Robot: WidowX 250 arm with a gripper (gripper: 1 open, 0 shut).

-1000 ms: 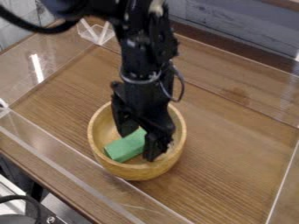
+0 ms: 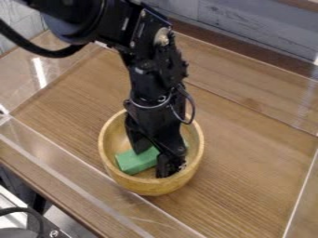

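A tan round bowl (image 2: 173,184) sits on the wooden counter, with a green block (image 2: 133,159) lying inside it at the left. My black gripper (image 2: 154,149) reaches down into the bowl, its lower end at the block. The dark fingers overlap and partly hide the block, so whether they hold it cannot be made out.
The wooden counter (image 2: 247,165) is clear to the right and left of the bowl. A pale wall (image 2: 248,26) runs along the back. A dark cable shows at the lower left.
The arm has shifted down and its fingers now sit slightly lower and slightly more to the right, over the green block.
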